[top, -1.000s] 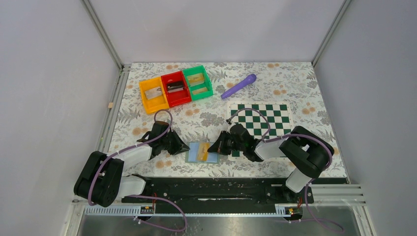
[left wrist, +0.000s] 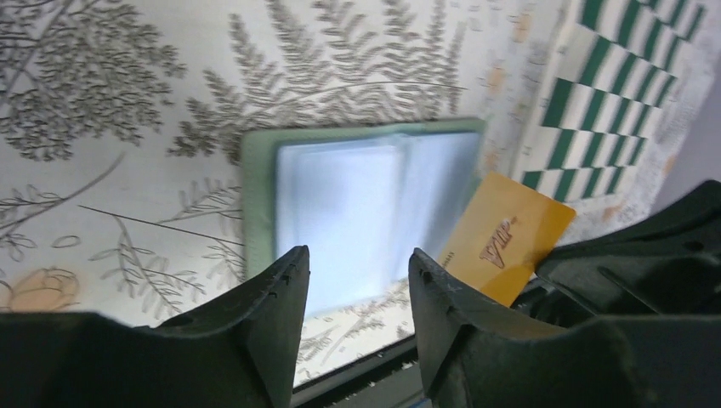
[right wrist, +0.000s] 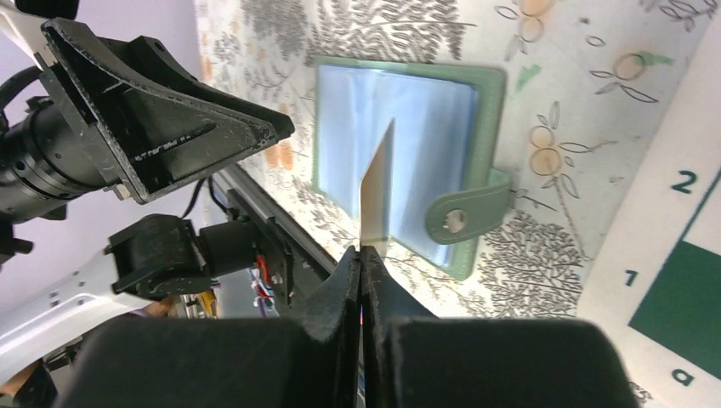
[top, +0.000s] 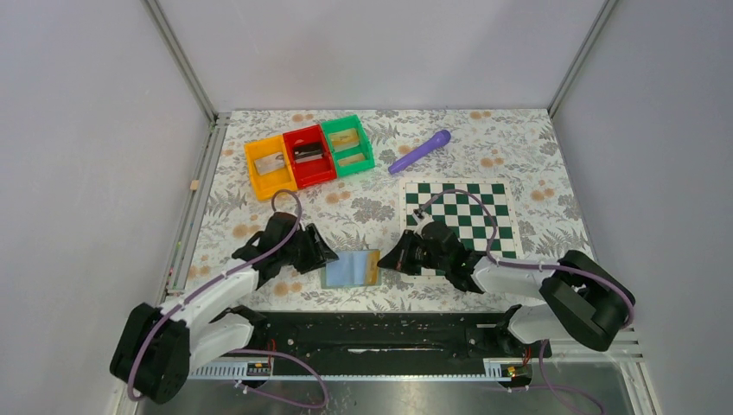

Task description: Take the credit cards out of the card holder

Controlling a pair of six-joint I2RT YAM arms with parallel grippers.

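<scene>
The card holder (top: 347,269), a green-edged booklet with pale blue pockets, lies flat on the table between the arms. In the left wrist view its green edge (left wrist: 259,204) is free, and my left gripper is open above it with nothing between its fingers. My right gripper is shut on a thin golden card (left wrist: 510,238), which it holds over the holder's right part. Seen nearly edge-on in the right wrist view, the card (right wrist: 375,191) stands up from the fingertips. The holder's snap strap (right wrist: 466,214) lies folded in over the pockets at one side.
Yellow, red and green bins (top: 309,150) stand at the back left, with flat items inside. A purple microphone (top: 420,152) lies behind the green-and-white checkered board (top: 467,213). Patterned table between bins and holder is clear.
My right gripper has moved to the right, carrying the golden card across the holder. The left gripper has opened, its arm shifting slightly, and the holder has slid a little left.
</scene>
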